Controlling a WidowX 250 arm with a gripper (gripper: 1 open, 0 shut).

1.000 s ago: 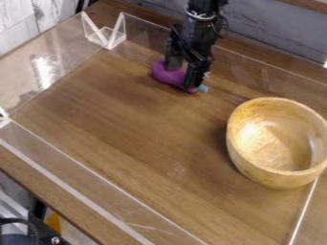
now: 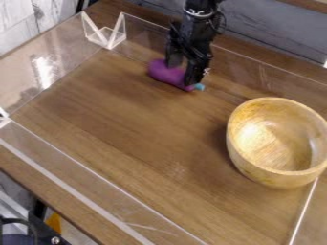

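A purple object (image 2: pixel 166 73), soft-looking or rounded, lies on the wooden table near the back middle. My black gripper (image 2: pixel 185 67) hangs low over it from the back, its fingers around or just above the purple object, which it partly hides. The fingers look apart; whether they touch the object I cannot tell. A small light-blue piece (image 2: pixel 200 87) shows at the object's right end.
A large pale wooden bowl (image 2: pixel 274 163) stands at the right. A clear acrylic piece (image 2: pixel 106 29) sits at the back left, and transparent edging runs along the left. The front and middle of the table (image 2: pixel 128 153) are clear.
The gripper has shifted very slightly over the purple object; otherwise little differs.
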